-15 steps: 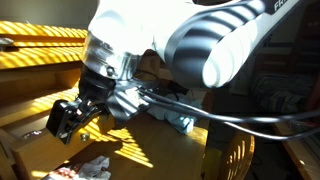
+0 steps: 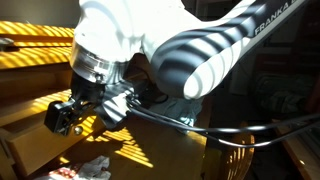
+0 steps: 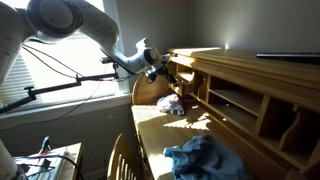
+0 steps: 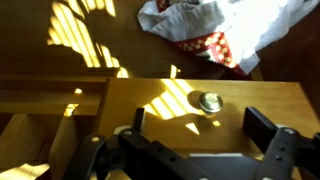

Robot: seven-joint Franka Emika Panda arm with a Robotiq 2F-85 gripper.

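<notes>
A wooden drawer front (image 4: 150, 98) with a small round metal knob (image 4: 210, 102) crosses the middle of the wrist view. My gripper is open over this panel, its two dark fingers (image 4: 262, 130) set wide apart. The knob appears within the span between them, nearer the right finger; whether either finger touches wood cannot be told. In exterior view 1 the gripper (image 2: 66, 120) hangs close to the drawer front (image 2: 35, 148), and the knob (image 2: 79, 139) shows just below. From exterior view 2 the gripper (image 3: 164, 76) is small beside the desk's far end.
A white cloth with a red patterned part (image 4: 228, 25) lies on the desktop beside the drawer. Blue cloth (image 3: 205, 158) rests on the nearer desktop. Shelf cubbies (image 3: 238, 97) line the desk's back, and a wooden chair (image 3: 124, 158) stands in front.
The arm's wrist has shifted left in exterior view 1, and the hand has turned somewhat. The knob has moved a little to the left with the drawer, and the white cloth stays in about the same place.
</notes>
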